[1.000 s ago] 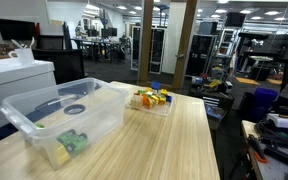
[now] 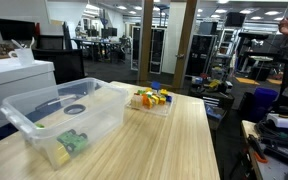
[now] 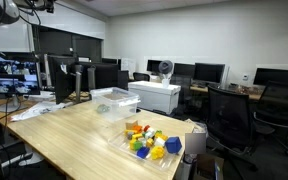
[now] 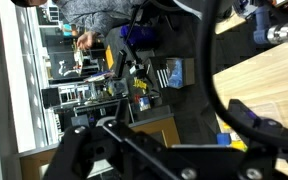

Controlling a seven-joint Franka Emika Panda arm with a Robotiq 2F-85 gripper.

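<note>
In the wrist view my gripper is seen from close up, its two dark fingers standing apart at the lower left and lower right. Between them show the dark floor and, near the right finger, a blue block. A tray of coloured blocks sits toward the far end of the wooden table, and it is nearer the camera in the second exterior view, where the blocks are yellow, green, orange, blue and white. A large clear plastic bin stands on the table's left side with some greenish things inside. My gripper is well away from both.
Bare wooden tabletop lies between the bin and the near edge. A white cabinet stands behind the table. Past the far end are an open carton and an office chair. A black cable crosses the wrist view.
A pale shape, perhaps a hand, and a dark form have come into the right edge of the first exterior view. The bin and blocks have not moved.
</note>
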